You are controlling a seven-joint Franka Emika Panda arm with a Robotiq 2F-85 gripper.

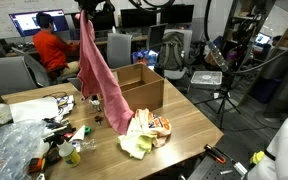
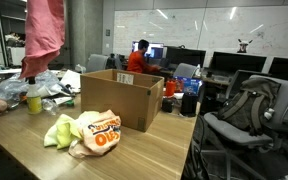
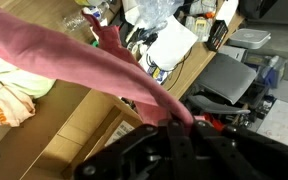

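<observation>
A long pink cloth hangs high above the table, its lower end near the cardboard box's front left side. At the top of exterior view 1, my gripper is shut on the upper end of the cloth. The same cloth shows at the left edge of exterior view 2, where the gripper is out of sight. In the wrist view the cloth runs from the upper left to my gripper, covering part of the scene below.
An open cardboard box stands on the table. In front of it lie a yellow-green cloth and an orange-and-white cloth. Plastic bags and small items crowd the left side. The table's right front is bare.
</observation>
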